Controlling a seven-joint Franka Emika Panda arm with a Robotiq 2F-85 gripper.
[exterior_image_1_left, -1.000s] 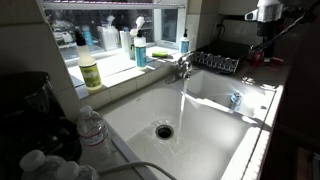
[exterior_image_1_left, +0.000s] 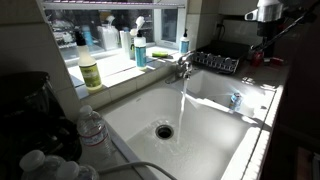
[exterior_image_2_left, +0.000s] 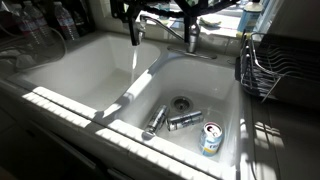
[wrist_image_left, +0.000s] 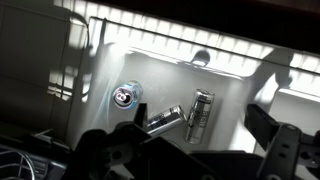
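Three cans are in the right basin of the white sink (exterior_image_2_left: 95, 70). One can (exterior_image_2_left: 210, 140), with blue and yellow on its side, stands upright near the front. Two silver cans lie on their sides close together: one silver can (exterior_image_2_left: 185, 121) by the drain and another silver can (exterior_image_2_left: 156, 120) near the divider. From above, the wrist view shows the upright can (wrist_image_left: 126, 95) left of the lying cans (wrist_image_left: 165, 121). My gripper is open above the basin, its fingers wide apart with nothing held between them.
Water runs from the faucet (exterior_image_1_left: 184, 68) into the left basin. A dish rack (exterior_image_2_left: 280, 65) stands on the counter right of the sink. Bottles (exterior_image_1_left: 92, 130) crowd the left counter, and a spray bottle (exterior_image_1_left: 87, 68) stands by the window sill.
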